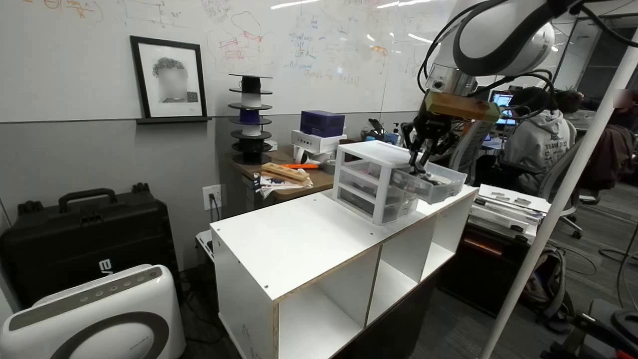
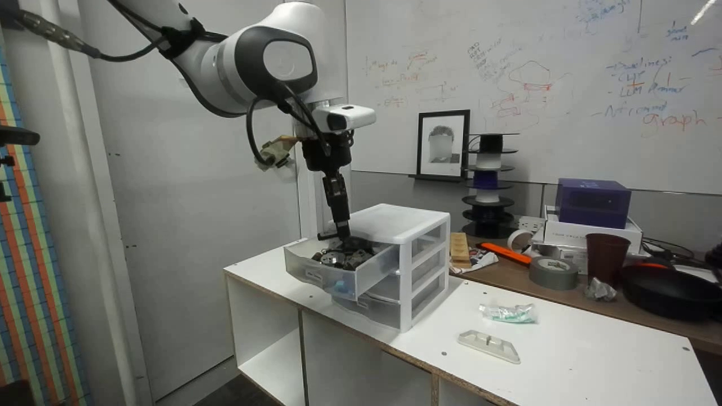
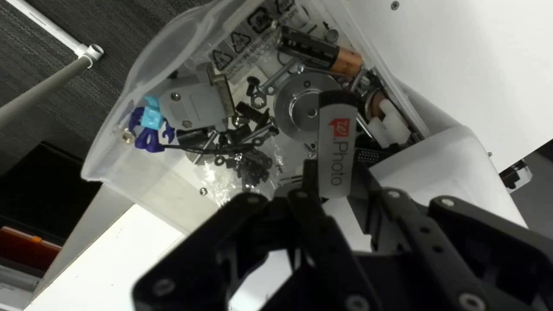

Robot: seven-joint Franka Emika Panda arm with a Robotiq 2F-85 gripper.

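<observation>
A grey flash-drive-like stick (image 3: pixel 337 150) marked "Photo", with a dark end, lies among small hardware in the wrist view. My gripper is shut on its near end, one finger (image 3: pixel 309 179) on each side. All of this is inside the pulled-out top drawer (image 2: pixel 325 278) of a clear and white drawer unit (image 2: pixel 406 270). From outside, the gripper (image 1: pixel 418 170) reaches steeply down into that drawer; the stick itself cannot be made out there.
Around the stick lie a battery (image 3: pixel 319 52), a metal disc (image 3: pixel 300 106), a grey connector (image 3: pixel 194 103) and a purple-blue figure (image 3: pixel 150 124). A plastic packet (image 2: pixel 511 312) and a pale flat piece (image 2: pixel 488 345) rest on the white cabinet top beside the unit.
</observation>
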